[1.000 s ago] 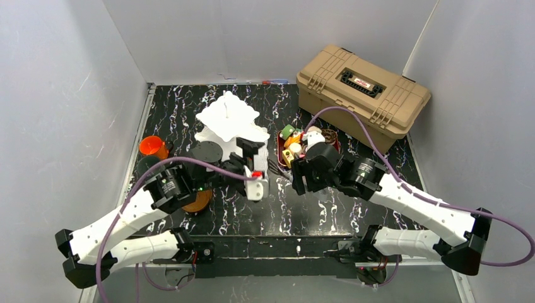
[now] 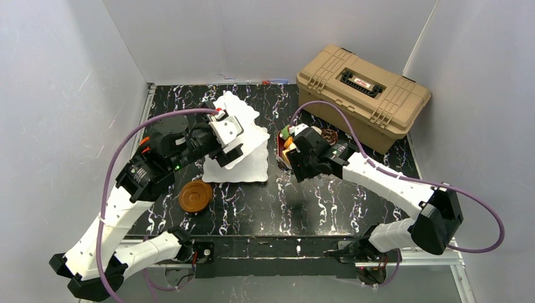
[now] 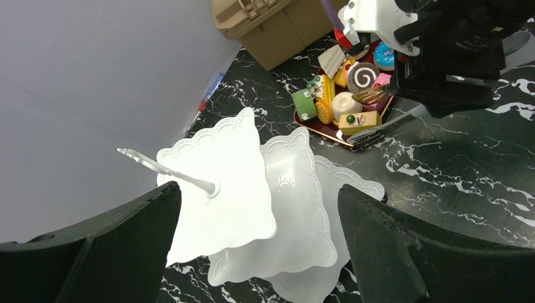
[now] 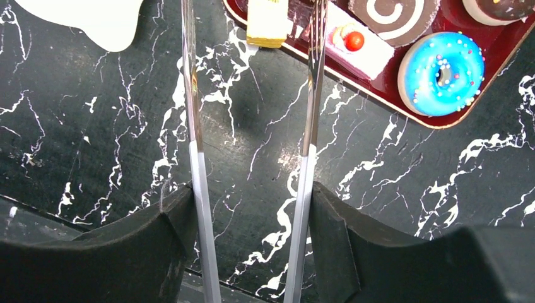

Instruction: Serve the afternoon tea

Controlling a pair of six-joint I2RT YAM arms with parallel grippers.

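A white three-tier stand [image 3: 233, 214] sits at the back centre-left, my open left gripper above it with nothing between its fingers. A red tray [image 4: 391, 95] of toy sweets lies right of it: a yellow cake [image 4: 267, 25], a pink slice [image 4: 366, 57], a blue donut [image 4: 441, 74], a swirl cake [image 3: 363, 77] and several others. My right gripper [image 2: 299, 164] holds metal tongs [image 4: 308, 164], part open, over the tray's near edge, the tips at the yellow cake and pink slice; whether they touch cannot be told.
A brown lidded case [image 2: 363, 95] fills the back right. A wooden coaster [image 2: 195, 196] lies front left; an orange cup [image 2: 144, 144] is mostly behind the left arm. The front right of the table is clear.
My left gripper has risen and moved left and back over the stand. My right arm has moved slightly back and left over the sweets tray.
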